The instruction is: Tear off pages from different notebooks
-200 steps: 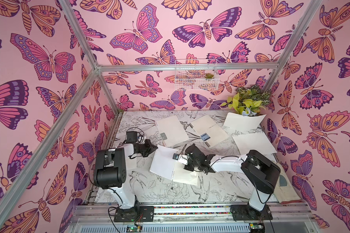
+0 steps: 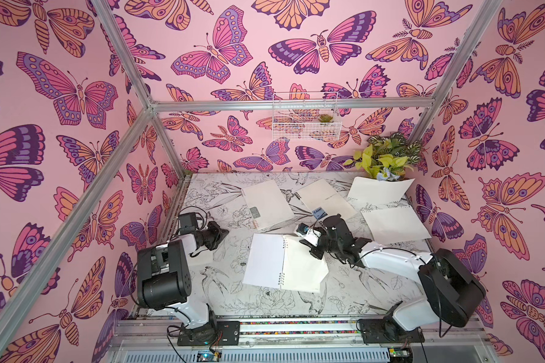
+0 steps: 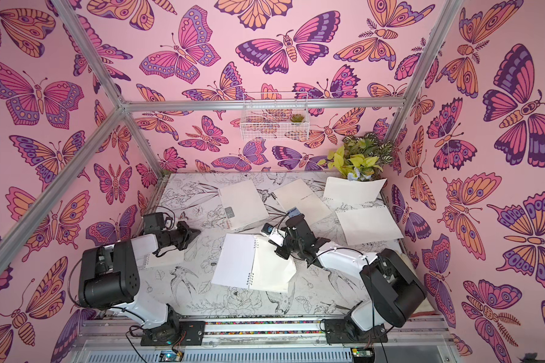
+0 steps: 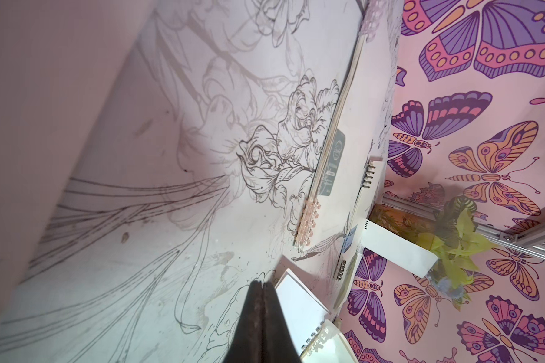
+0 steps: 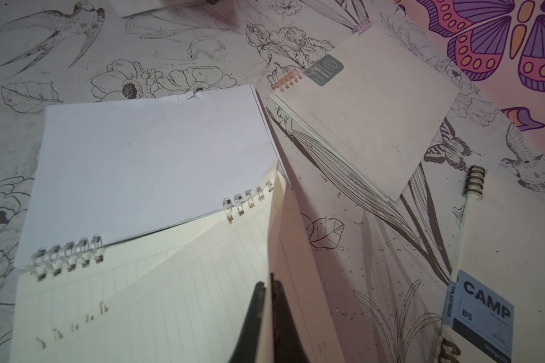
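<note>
The open spiral notebook (image 5: 151, 163) lies mid-table, with a blank white side and a lined cream side split by its rings. My right gripper is shut on a lined page (image 5: 193, 296) from the cream side. That page slants across the sheets below. Its holed edge is clear of the rings at the lower left, while its upper end still lies against the rings and folds up towards my fingers. To the left of the notebook, apart from it, my left gripper is shut with nothing visible between its fingers.
Behind lie a beige notebook (image 2: 267, 204), a CAMP notebook (image 5: 508, 260) and, at the back right, an open notebook (image 2: 396, 225) beside a plant (image 2: 387, 156). A pale sheet or pad lies partly under the left arm. The front-centre table (image 2: 230, 290) is clear.
My left gripper has moved left, away from the notebook's corner. The right gripper has moved right. The notebook has shifted right and turned, and its cream page now skews at the lower right.
</note>
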